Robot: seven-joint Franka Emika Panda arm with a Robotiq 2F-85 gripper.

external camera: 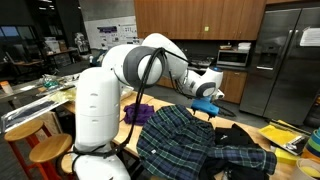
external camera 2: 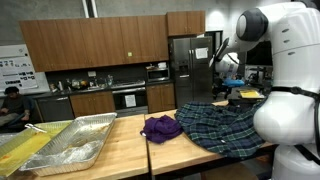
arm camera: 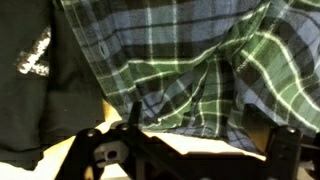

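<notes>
A green and navy plaid cloth [arm camera: 190, 70], crossed by pale lines, fills most of the wrist view. In exterior view 1, a large plaid cloth [external camera: 172, 140] lies rumpled across the table. My gripper is open over the plaid, its fingers wide apart and nothing seen held between them. Exterior view 1 shows the gripper [external camera: 207, 112] hanging pointed down above the far part of the cloth pile. Whether its tips touch the fabric is not clear. A black cloth [arm camera: 35, 85] with a white patch lies at the left of the wrist view.
Purple cloth [external camera 2: 162, 128] lies apart on the wooden table [external camera 2: 120, 150]. A foil tray [external camera 2: 75, 143] is at its left. Yellow packages [external camera: 283, 134] stand at the right in exterior view 1. Bare table shows between the tray and purple cloth.
</notes>
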